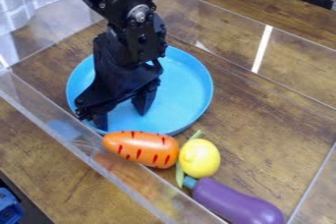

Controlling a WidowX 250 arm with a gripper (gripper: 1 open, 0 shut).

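Note:
My black gripper (118,98) reaches down from the top left into a blue plate (184,100), its fingers low over the plate's left half. Whether they are open or shut, or hold anything, is hidden by the dark shapes. An orange toy carrot (140,148) lies at the plate's front edge, a yellow lemon (198,158) to its right, and a purple eggplant (234,200) at the front right.
Clear plastic walls (39,100) run along the left and front. The wooden floor (262,100) to the right of the plate is bare. A small blue object (7,207) sits at the lower left edge.

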